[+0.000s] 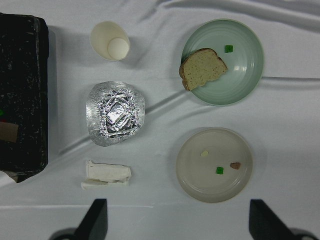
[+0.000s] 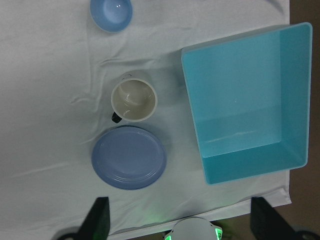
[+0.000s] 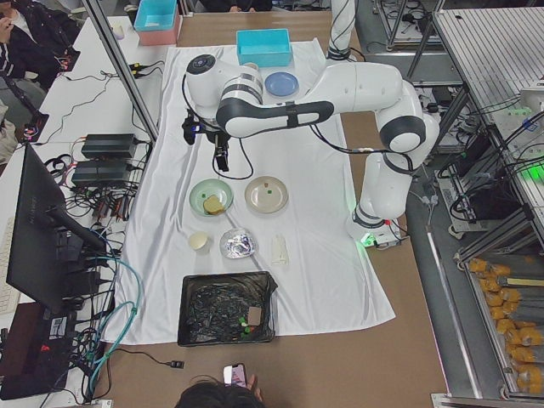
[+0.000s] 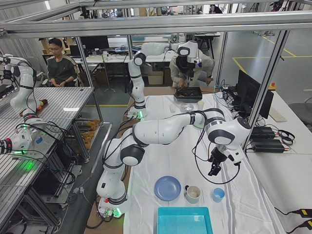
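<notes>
My left gripper hangs open above the cloth, looking down on a green plate (image 1: 235,80) with a bread slice (image 1: 202,69) and a green bit, a beige plate (image 1: 210,185) with small scraps, a foil tray (image 1: 115,112), a paper cup (image 1: 109,40) and a folded white wrapper or napkin (image 1: 107,174). A black-lined bin (image 1: 22,75) holds a few scraps. My right gripper is open over the other end, above a blue plate (image 2: 129,157), a mug (image 2: 134,100), a blue bowl (image 2: 110,14) and a turquoise bin (image 2: 235,95).
A monitor (image 3: 47,229) and cables line the left of the camera left view, a metal-topped bench (image 3: 480,59) the right. The cloth's middle between the plates and the far items is clear. A person's head (image 3: 212,393) and a phone are at the near edge.
</notes>
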